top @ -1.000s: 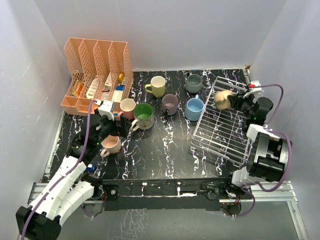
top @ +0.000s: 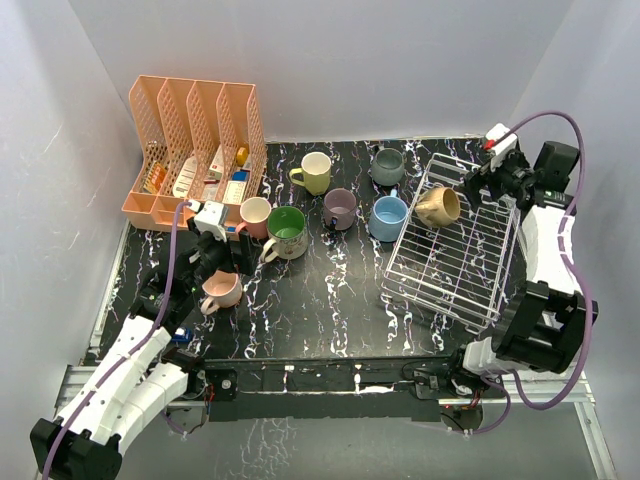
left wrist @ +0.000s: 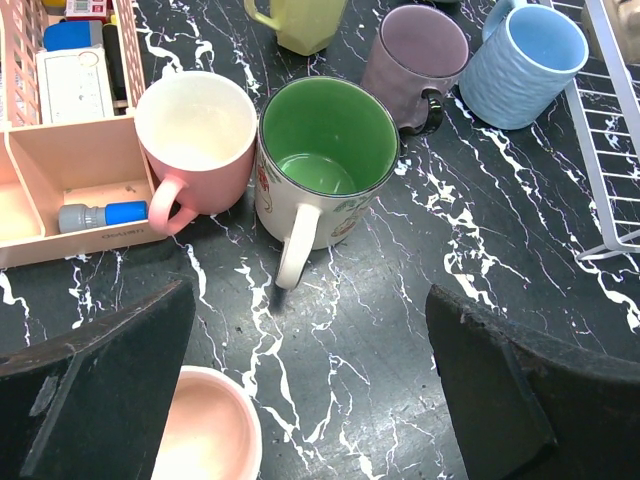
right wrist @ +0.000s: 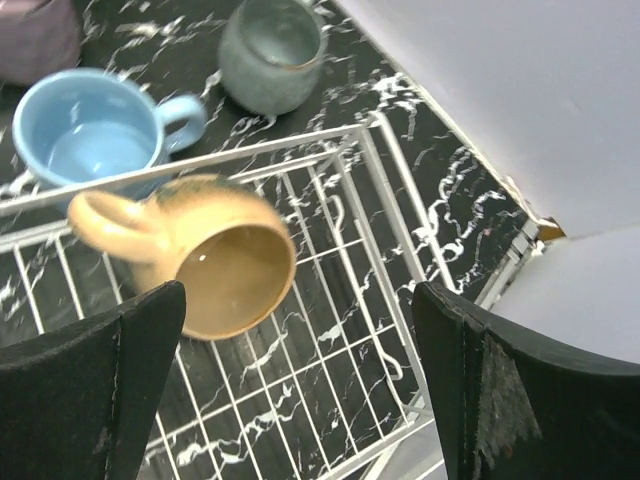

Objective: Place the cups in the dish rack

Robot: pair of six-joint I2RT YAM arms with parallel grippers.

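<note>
In the white wire dish rack, a tan cup lies tipped on its side near the left rail. My right gripper is open over the rack, to the right of that cup and apart from it. My left gripper is open and empty above the counter's left side. Below and beyond it are a peach cup, a pink cup and a green-lined patterned cup. A purple cup, blue cup, yellow cup and grey-green cup stand farther right and back.
A peach organizer with small packages fills the back left corner. Walls close in at the back and both sides. The black marble counter is bare at front centre, and the rack's front part is empty.
The right gripper was at the tan cup and has let it go, backing off to the right. The cup now lies tilted in the rack. The left arm has stayed still.
</note>
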